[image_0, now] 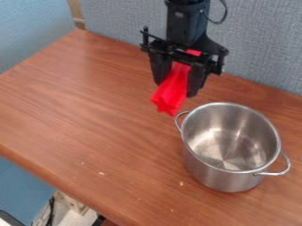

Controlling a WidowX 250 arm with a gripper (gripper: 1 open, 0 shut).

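My black gripper (179,71) hangs at the top centre of the camera view, shut on a red object (171,94) that tilts downward below the fingers and partly hides behind them. A stainless steel pot (231,172) with two loop handles stands on the wooden table (83,115) at the right, below and to the right of the red object. The red object is above and left of the pot's rim.
The left and middle of the table are clear. A grey textured panel (260,53) runs along the back, and a blue surface lies beyond the table's left edge.
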